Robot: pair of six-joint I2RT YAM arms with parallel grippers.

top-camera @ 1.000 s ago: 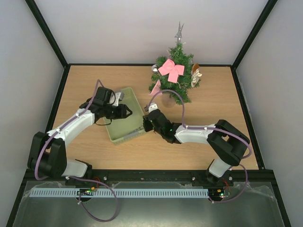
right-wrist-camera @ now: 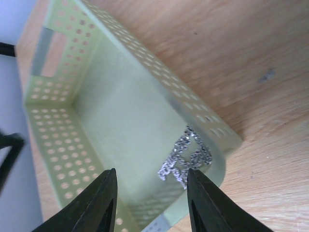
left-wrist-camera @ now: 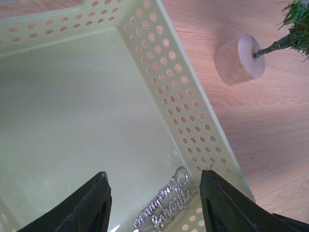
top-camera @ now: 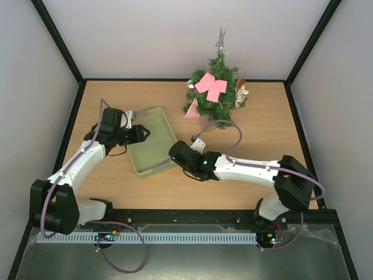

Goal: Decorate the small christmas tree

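Observation:
The small tree (top-camera: 217,93) stands at the back right with a star, pink bows and other ornaments; its base (left-wrist-camera: 239,59) shows in the left wrist view. The pale green basket (top-camera: 150,137) holds a silver lettered ornament, also seen in the right wrist view (right-wrist-camera: 183,157), lying at one end against the wall. My left gripper hangs open over the basket, nothing between its fingers. My right gripper is open over the basket's end near the ornament, nothing between its fingers.
The wooden table (top-camera: 105,181) is clear left and front of the basket and right of the tree. Walls (top-camera: 332,140) surround the work area, and both arms reach in from the front corners.
My left gripper has moved a little to the left. My right gripper has shifted slightly left and toward the front, with the arm changing its bend.

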